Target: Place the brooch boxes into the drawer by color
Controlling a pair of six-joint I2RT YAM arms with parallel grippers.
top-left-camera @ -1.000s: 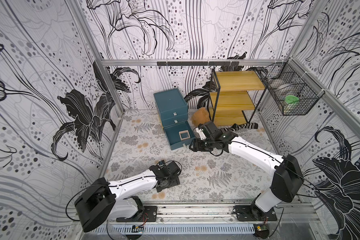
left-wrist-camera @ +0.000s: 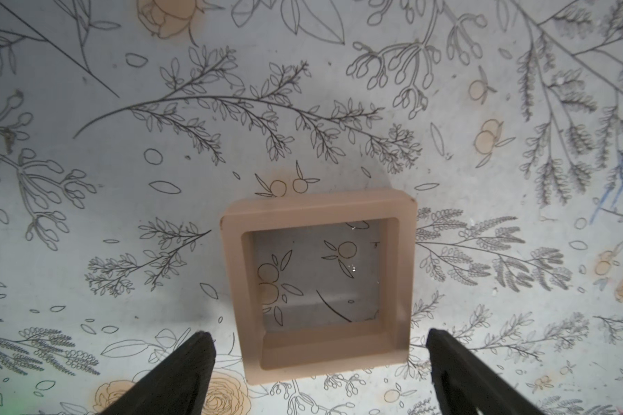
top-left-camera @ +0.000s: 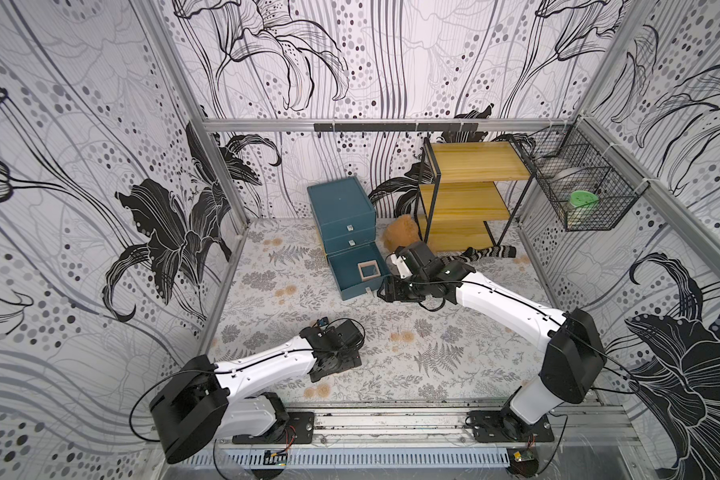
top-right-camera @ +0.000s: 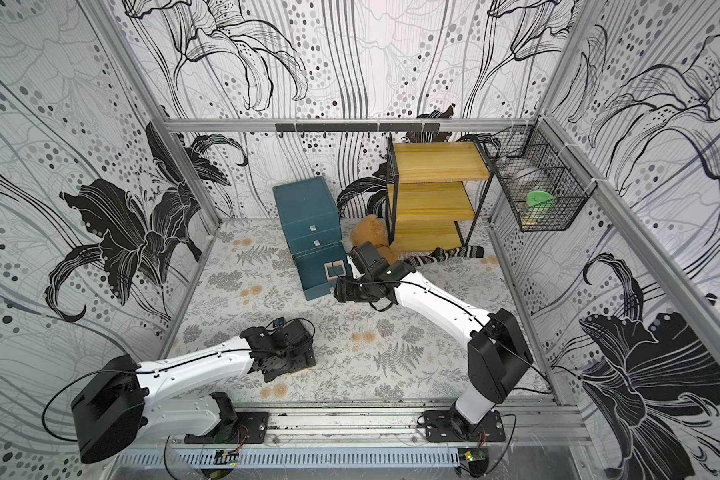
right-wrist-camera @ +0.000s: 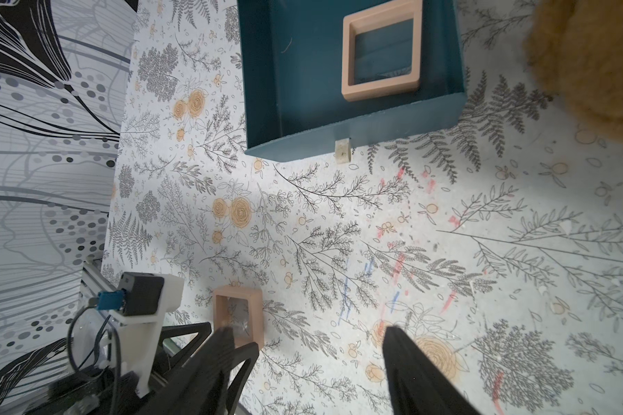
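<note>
A square pinkish-tan brooch box, see-through in its middle, lies on the table in the left wrist view. My left gripper is open above it; the box sits ahead of the fingertips, not between them. A second box of the same colour rests at the right side inside the pulled-out lower drawer of the teal cabinet. My right gripper hangs near the drawer's front right corner, its fingers apart with only table below. From above, the left arm hides the table box.
Beside the drawer sits a brown plush toy. A wooden shelf stands at the back right, a striped item at its foot. A wire basket hangs on the right. The table's front middle is clear.
My left gripper has shifted slightly, near the same spot. The right arm, the drawer and the box in it look unmoved.
</note>
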